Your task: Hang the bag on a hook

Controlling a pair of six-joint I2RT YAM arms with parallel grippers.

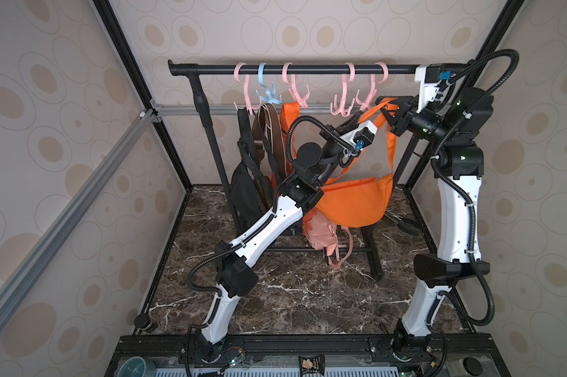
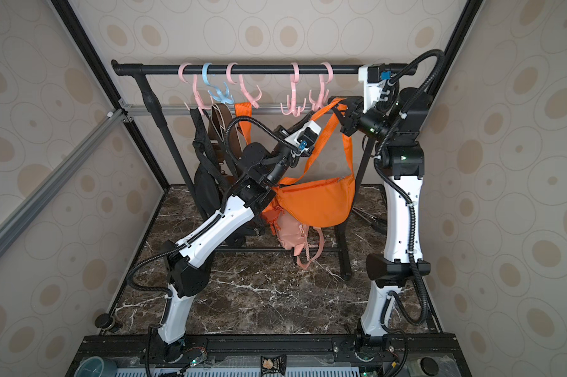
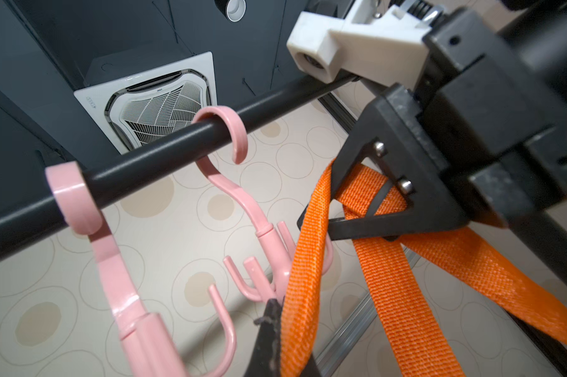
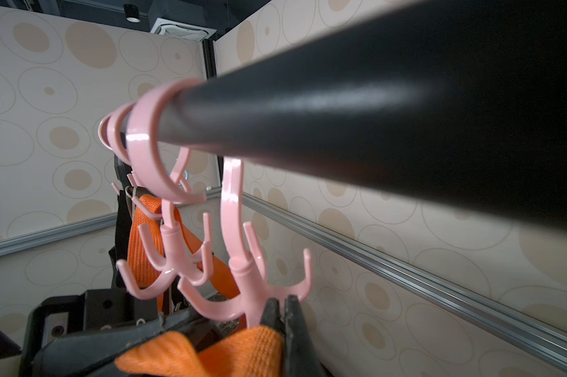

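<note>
An orange bag (image 1: 355, 201) hangs upright below the rail at the right side of the rack, zip edge on top. Its strap (image 3: 377, 270) rises to my right gripper, which is shut on it just below the rightmost pink hook (image 4: 249, 282). From there a stretch of strap runs down-left to my left gripper. That gripper is shut, and the strap enters at its fingertips, partly covering them. In the right wrist view the hook's prongs stand beyond the fingertips; no strap lies over those prongs. The second pink hook (image 1: 342, 100) is bare.
A black rail (image 1: 208, 69) carries several hooks, one of them blue (image 1: 269, 94). Dark bags (image 1: 249, 182) hang at the left, beside another orange strap (image 1: 289, 116). A small pink bag (image 1: 323, 232) hangs low behind the orange one. My arms crowd the rack's right half.
</note>
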